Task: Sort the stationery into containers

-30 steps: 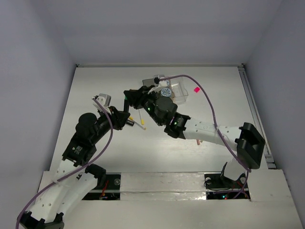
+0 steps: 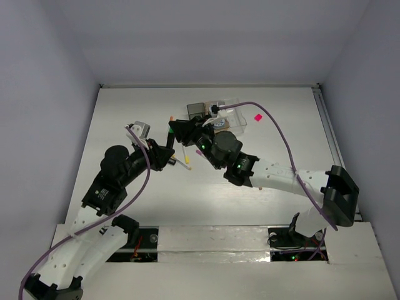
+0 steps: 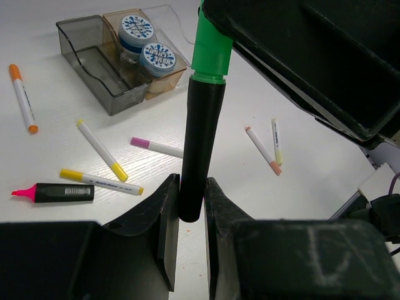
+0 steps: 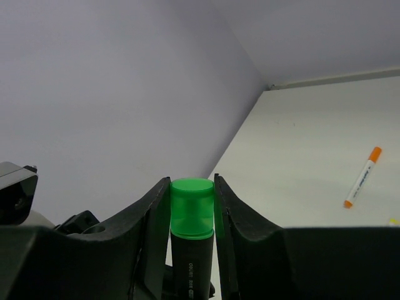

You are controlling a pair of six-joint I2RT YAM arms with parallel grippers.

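Observation:
A highlighter with a black barrel (image 3: 201,137) and a green cap end (image 4: 192,206) stands nearly upright above the table, between the two arms. My left gripper is shut on the lower end of its black barrel. From the other side, my right gripper has its fingers close against both sides of the green end; whether they grip it cannot be told. In the left wrist view, an orange marker (image 3: 24,100), two yellow markers (image 3: 102,150), a purple marker (image 3: 156,147) and a pink-tipped black highlighter (image 3: 59,192) lie loose on the table.
A grey open box (image 3: 94,75) stands beside a clear container holding jars with patterned lids (image 3: 136,28). Two pale markers (image 3: 262,150) lie farther right. A small pink item (image 2: 258,117) is right of the containers. The table's front is bare.
The right gripper has shifted slightly right and toward the table's front edge. The left gripper and the upright highlighter have moved slightly right too.

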